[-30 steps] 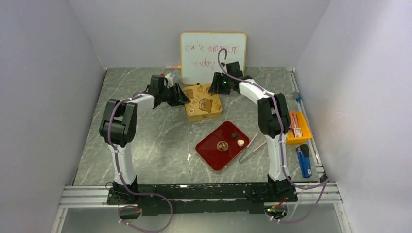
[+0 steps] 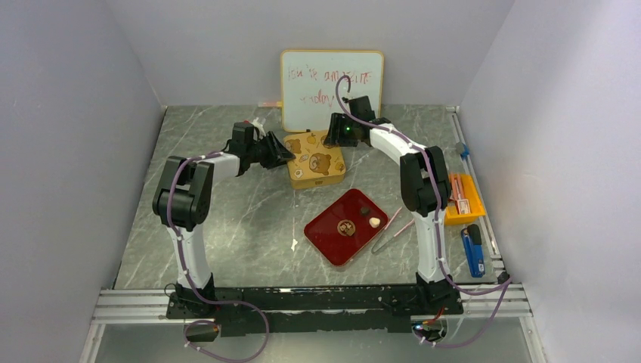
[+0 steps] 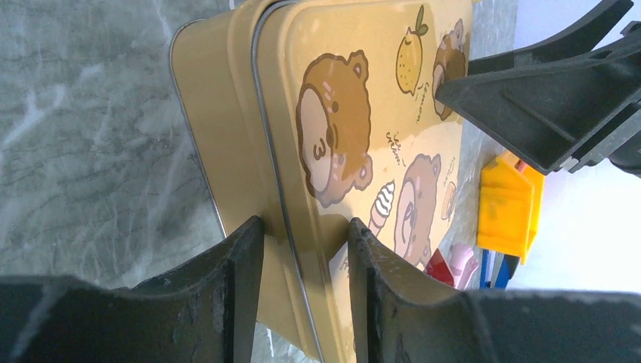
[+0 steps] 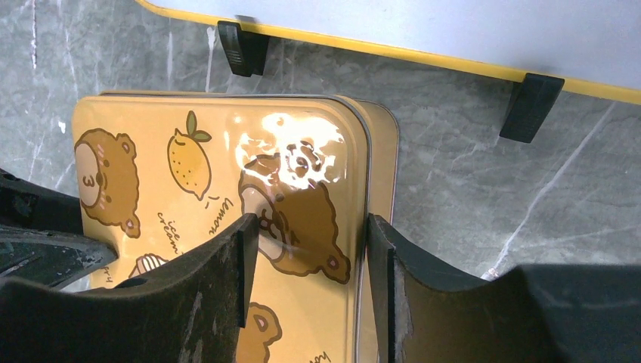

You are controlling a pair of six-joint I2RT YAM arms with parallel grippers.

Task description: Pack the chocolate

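The yellow bear-print box sits at the centre back with its lid on. My left gripper is at the box's left edge, fingers part open about the lid's rim. My right gripper is at the right edge of the lid, open, its fingertips touching or very close to it. On a red tray in front lie a round piece with chocolates, a dark piece and a pale piece.
A whiteboard stands behind the box. Tongs, a yellow bin and a blue tool lie at the right. The left front of the table is mostly clear.
My left arm has shifted very slightly at the box's left edge. The box and the right arm look unchanged.
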